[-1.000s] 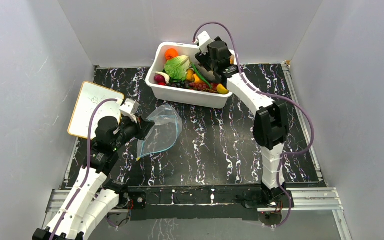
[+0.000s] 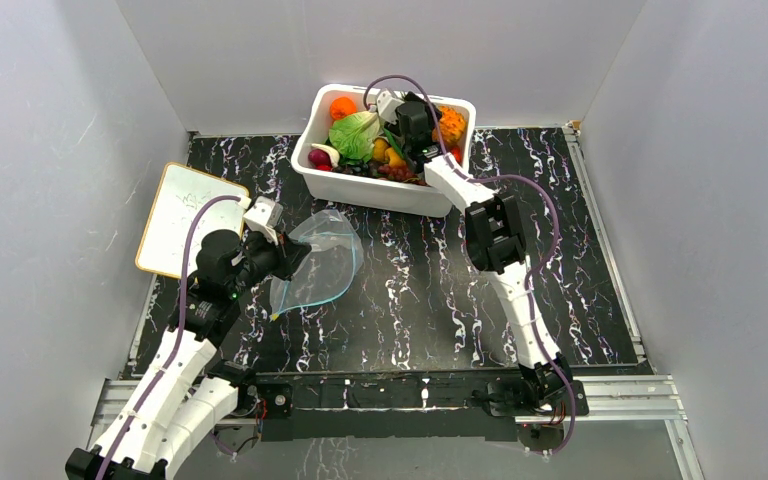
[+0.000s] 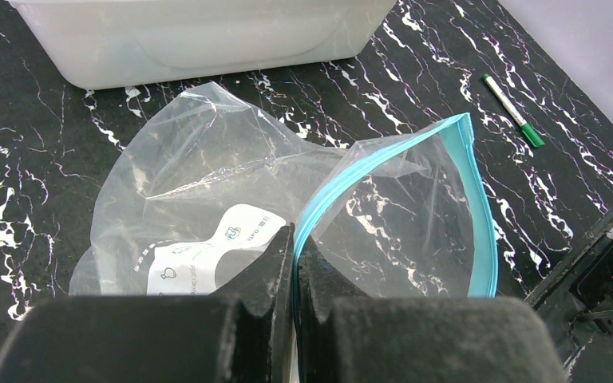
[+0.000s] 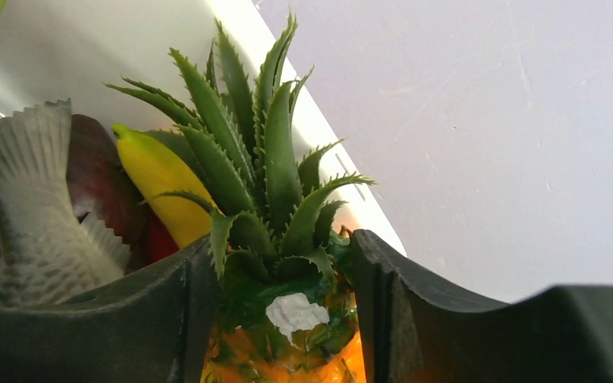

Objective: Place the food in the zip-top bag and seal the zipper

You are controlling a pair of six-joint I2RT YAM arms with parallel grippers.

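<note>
The clear zip bag (image 2: pixel 325 265) lies on the black table. My left gripper is shut on its cyan zipper edge, with the bag's mouth partly raised. The white bin (image 2: pixel 380 195) at the back holds vegetables and fruit. My right gripper is down in it, fingers part open either side of a pineapple (image 4: pixel 287 351) just below the leafy crown; whether they grip it I cannot tell. A yellow banana-like item (image 4: pixel 156 171) and a fish tail (image 4: pixel 36 175) lie beside it.
A whiteboard (image 2: pixel 185 210) leans at the left. A green marker (image 3: pixel 511 108) lies on the table. The table's middle and right are clear apart from the right arm. Walls enclose the back and sides.
My right arm has moved left and down into the bin over the pineapple from higher at the bin's right. The left arm is nearly unchanged.
</note>
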